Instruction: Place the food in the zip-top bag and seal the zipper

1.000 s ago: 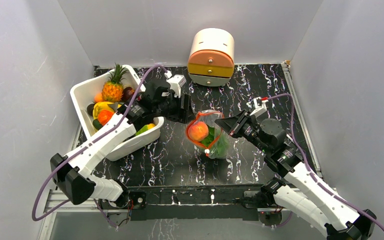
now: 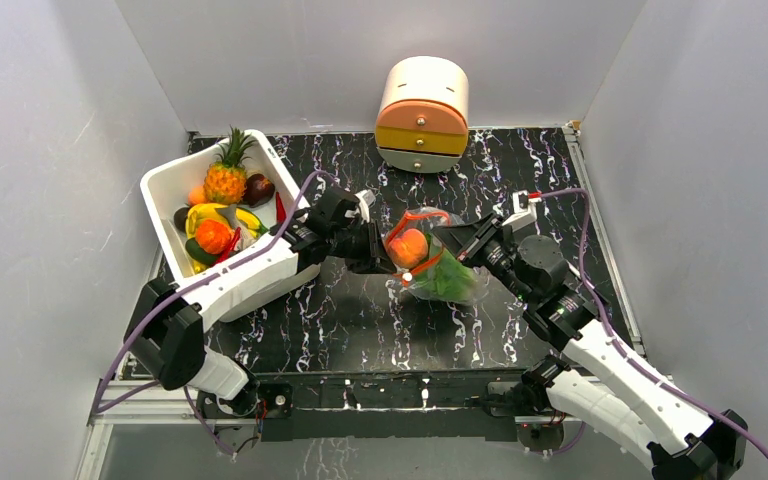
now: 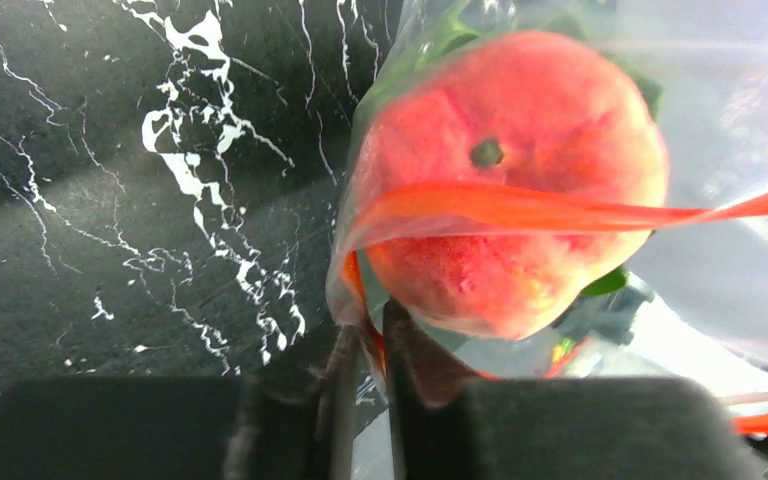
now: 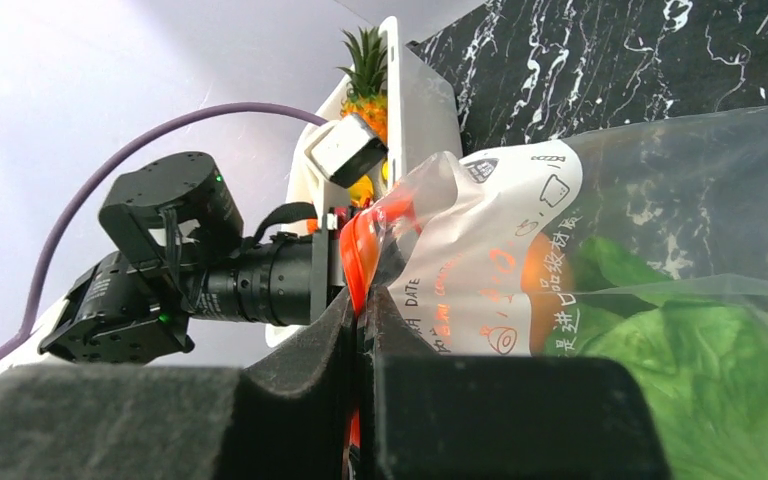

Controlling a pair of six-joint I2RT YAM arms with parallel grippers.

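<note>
A clear zip top bag (image 2: 450,285) with an orange-red zipper rim holds a peach (image 3: 510,130) and green leafy vegetable (image 4: 680,370). My left gripper (image 2: 380,262) is at the bag's left side; in its wrist view the fingertips sit close together at the orange zipper edge, and whether they grip it is unclear. My right gripper (image 2: 452,242) is shut on the bag's upper edge at the zipper strip (image 4: 358,250), seen running between its fingers in the right wrist view.
A white bin (image 2: 168,225) of mixed produce stands at left. An orange and yellow drawer box (image 2: 420,115) is at the back centre. Dark marble table (image 2: 500,330) is clear at front and right.
My left gripper has moved down to the bag's left edge. The bag has shifted slightly up and right from a second ago. My right arm has barely moved.
</note>
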